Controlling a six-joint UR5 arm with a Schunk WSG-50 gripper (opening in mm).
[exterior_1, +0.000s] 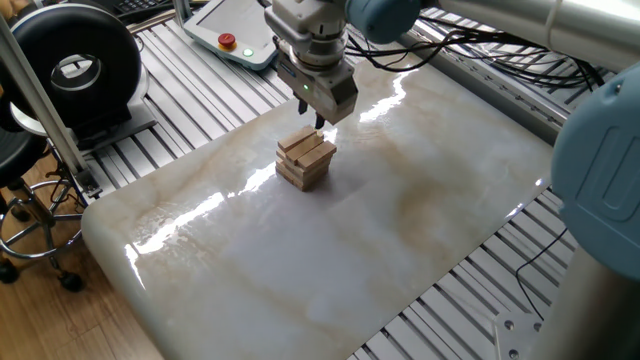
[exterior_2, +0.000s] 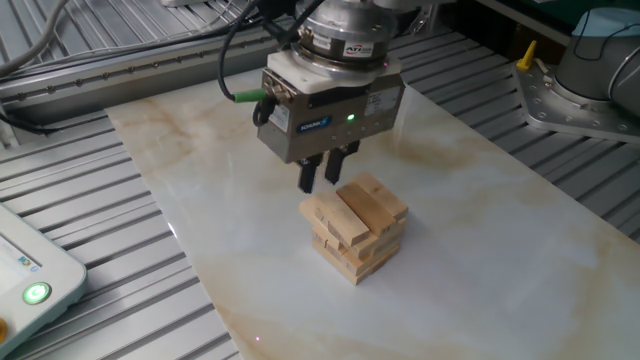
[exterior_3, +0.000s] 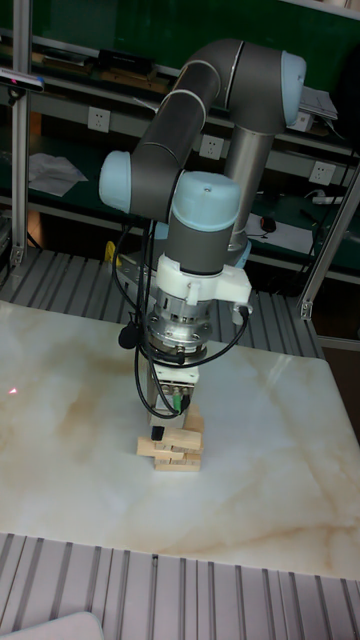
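A small stack of light wooden blocks (exterior_1: 306, 160) stands near the middle of the marbled sheet (exterior_1: 240, 270). Its top blocks (exterior_2: 362, 207) lie side by side but staggered, with some ends jutting out past the layers below; the lower layers (exterior_2: 362, 262) look fairly even. My gripper (exterior_2: 320, 184) points downward at the stack's far edge, close to the top layer. A gap shows between its two dark fingers (exterior_2: 342, 162), and no block is held there. In the third view one finger (exterior_3: 158, 433) overlaps the stack, so contact cannot be judged.
A control pendant with a red stop button (exterior_1: 228, 41) rests on the slatted table beyond the sheet. Black cables (exterior_1: 480, 50) hang beside the arm. The sheet around the stack is clear.
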